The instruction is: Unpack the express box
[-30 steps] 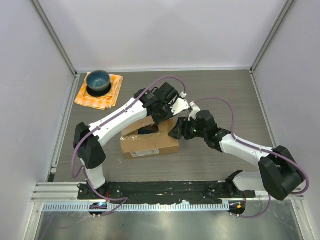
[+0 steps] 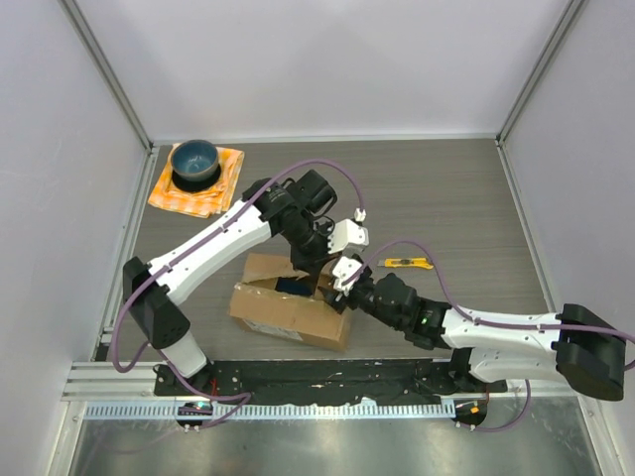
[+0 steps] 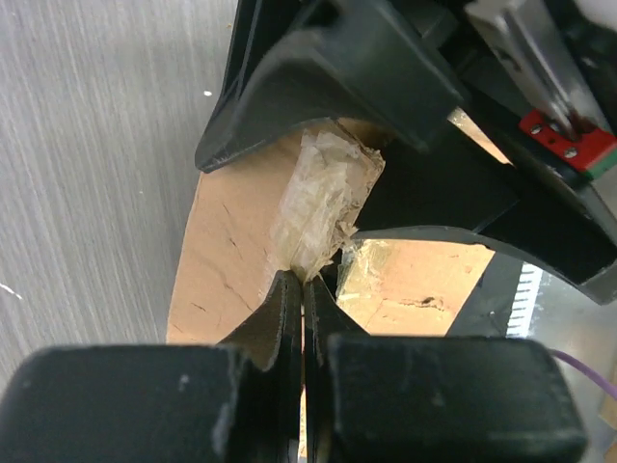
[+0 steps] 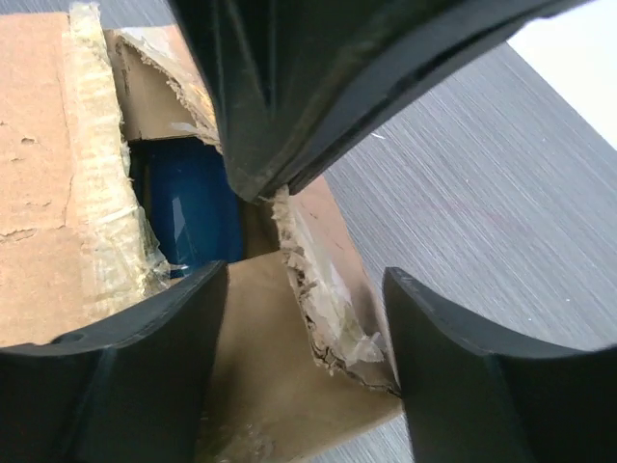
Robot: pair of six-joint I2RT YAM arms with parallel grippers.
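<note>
The brown cardboard box [image 2: 290, 313] stands partly open in the front middle of the table, with a dark blue item [image 4: 191, 207] visible inside. My left gripper is shut on the torn, taped edge of a box flap [image 3: 313, 203]. In the right wrist view, the left gripper's black fingers [image 4: 265, 116] pinch that edge from above. At the box's right end, my right gripper is open. Its two fingers [image 4: 145, 357] straddle the flap's ragged edge [image 4: 323, 299], with a visible gap on the left side.
A yellow utility knife [image 2: 407, 263] lies to the right, behind the right arm. At the back left, a blue-grey bowl [image 2: 195, 159] rests on an orange checked cloth [image 2: 223, 178]. The table's back right is bare.
The right gripper has moved left onto the box's right end, uncovering the knife. The box has turned, its right end shifting toward the front. The left gripper keeps its grip, slightly lower.
</note>
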